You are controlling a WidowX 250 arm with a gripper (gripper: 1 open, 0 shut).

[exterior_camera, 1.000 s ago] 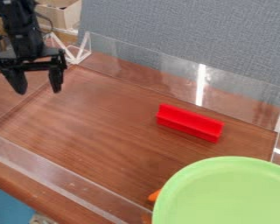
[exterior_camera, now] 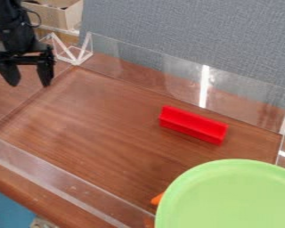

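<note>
At the upper left, the black gripper [exterior_camera: 22, 73] stands open above the wooden surface, its two fingers apart with nothing seen between them. A red block [exterior_camera: 192, 124] lies on the right half of the surface, well away from the gripper. A large green plate [exterior_camera: 228, 205] fills the lower right corner, with a small orange object [exterior_camera: 157, 199] partly hidden at its left edge.
Clear plastic walls border the wooden surface [exterior_camera: 97, 134] along the back and the front left, with a grey panel [exterior_camera: 187, 40] behind. A white bracket [exterior_camera: 74, 49] stands at the back left corner. The middle is clear.
The gripper has moved left toward the frame's edge, uncovering more of the white bracket. The block and plate have not moved.
</note>
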